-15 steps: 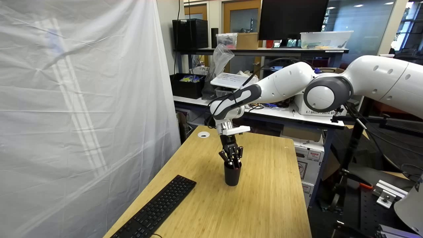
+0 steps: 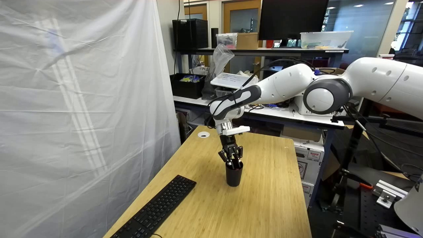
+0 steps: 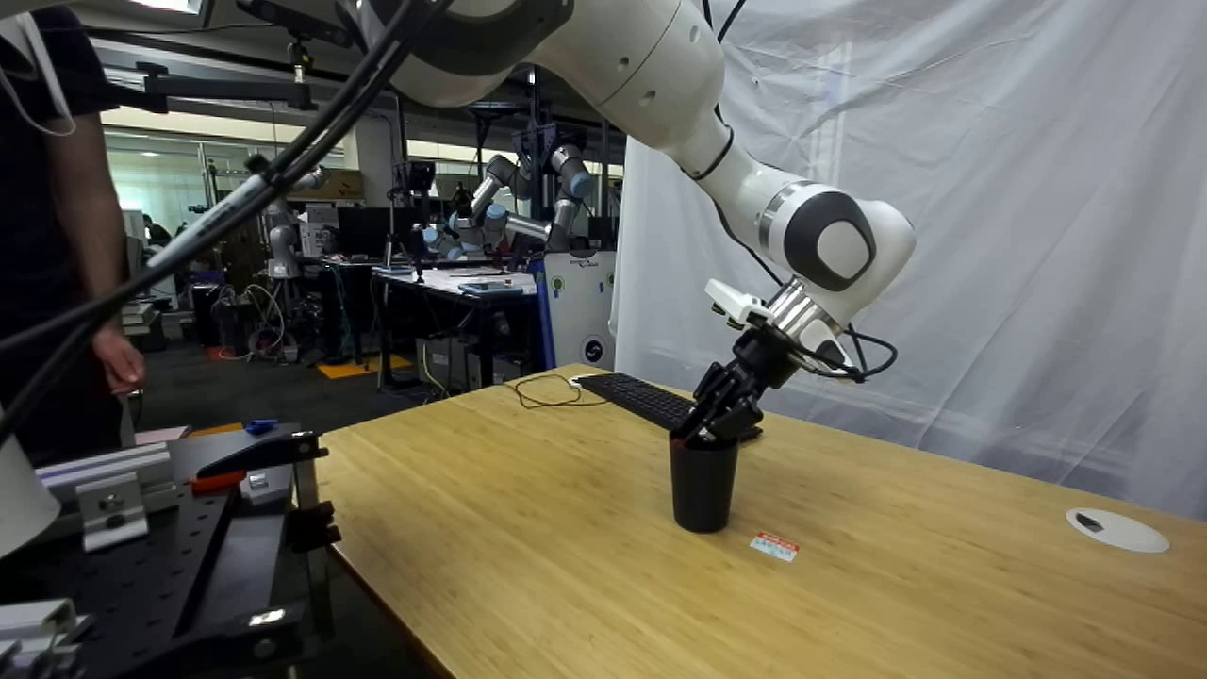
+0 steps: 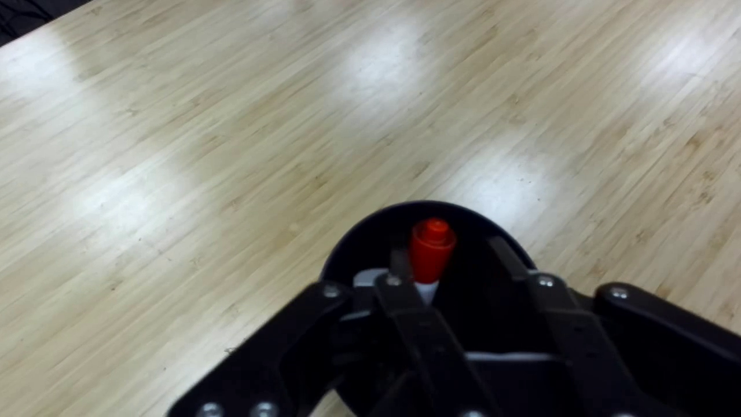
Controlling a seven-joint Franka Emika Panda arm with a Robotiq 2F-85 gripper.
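A black cup (image 2: 234, 178) stands upright on the wooden table, also plain in the second exterior view (image 3: 702, 493). Inside it leans a marker with a red cap (image 4: 431, 251) and a white body, seen from above in the wrist view. My gripper reaches down into the cup's mouth, its fingers parted. The left finger (image 4: 399, 274) is close beside the marker and overlaps its lower part; whether they touch, I cannot tell. A dark gap separates the marker from the right finger. The fingertips are partly lost in the cup's dark inside.
A black keyboard (image 2: 158, 206) lies along the table's curtain side. Near the cup is a small red-and-white label (image 3: 775, 547) on the tabletop. A white round grommet (image 2: 203, 134) sits at the far corner. Much of the table around the cup is clear.
The cup has shifted very slightly to the right and nearer in the first exterior view. My gripper has hardly moved and is still in the cup's mouth.
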